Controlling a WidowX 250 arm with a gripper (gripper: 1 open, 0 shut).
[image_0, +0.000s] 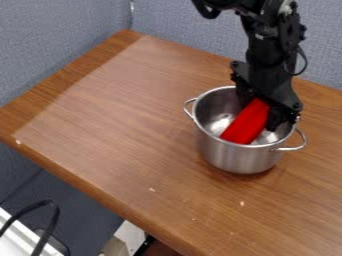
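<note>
A steel pot (234, 155) with two side handles stands on the wooden table at the right of the view. Inside it lies a red elongated object (247, 122), tilted along the pot. My black gripper (269, 110) reaches down from the top right into the pot, at the upper end of the red object. Its fingertips are dark and crowded there, so whether they hold the object is unclear.
The wooden table (107, 120) is clear to the left and in front. Grey padded walls rise at the back and left. A dark cable and a white item lie beyond the lower-left edge.
</note>
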